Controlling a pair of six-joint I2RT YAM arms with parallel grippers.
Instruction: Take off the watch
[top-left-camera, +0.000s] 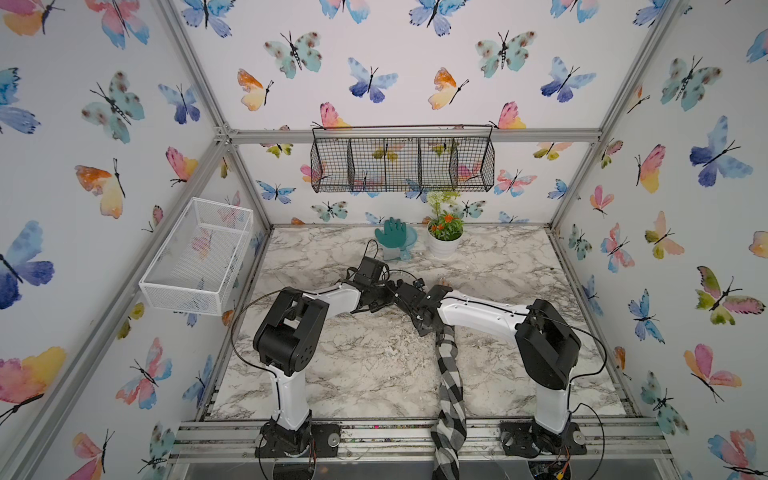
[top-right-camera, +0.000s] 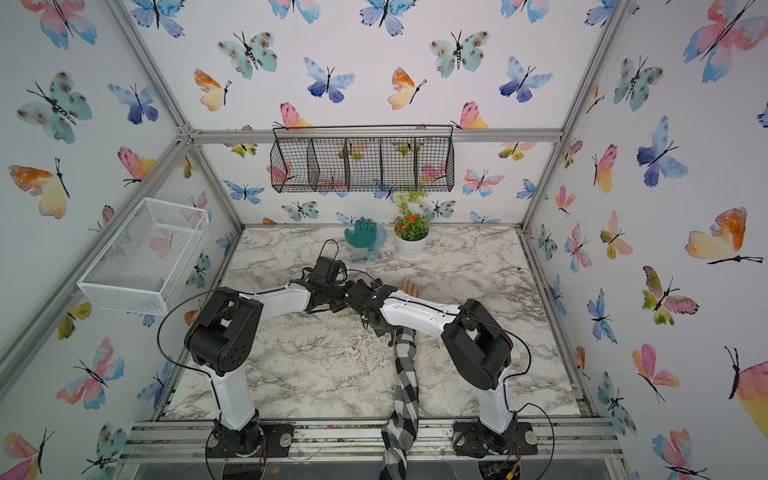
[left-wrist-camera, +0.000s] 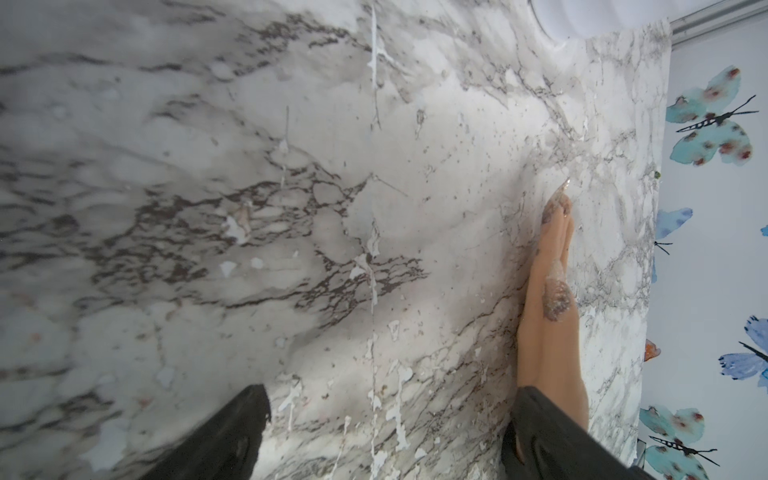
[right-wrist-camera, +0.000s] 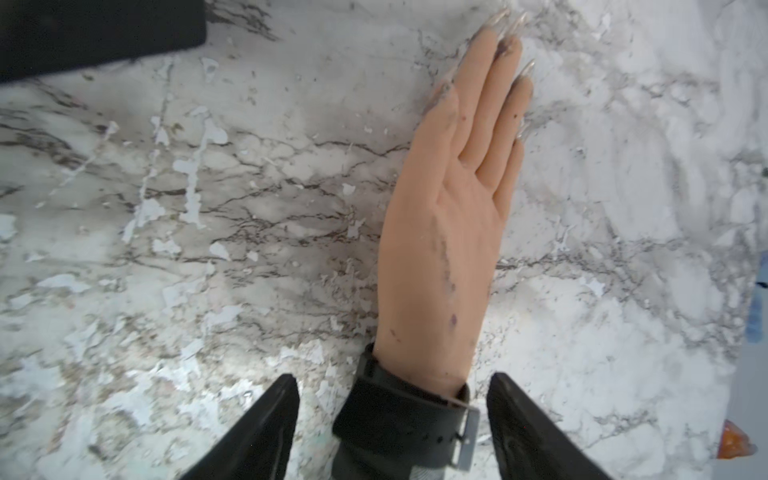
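The watch (right-wrist-camera: 400, 428) shows in the right wrist view as a black strap with a small metal buckle. It is around the wrist of a mannequin hand (right-wrist-camera: 436, 240), which stands on its edge, fingers pointing away. My right gripper is open above the strap, one finger on each side of it in view; whether they touch it I cannot tell. My left gripper is part open with only marble tabletop between its fingers. In the left wrist view the hand (left-wrist-camera: 552, 344) lies beyond its right finger. The right arm hides the watch from above.
A checkered sleeve (top-left-camera: 449, 384) covers the arm below the watch. A potted plant (top-left-camera: 445, 232) and a teal hand-shaped object (top-left-camera: 392, 233) stand at the back. A white mesh basket (top-left-camera: 184, 288) is on the left wall. The two grippers are close together; outer tabletop is clear.
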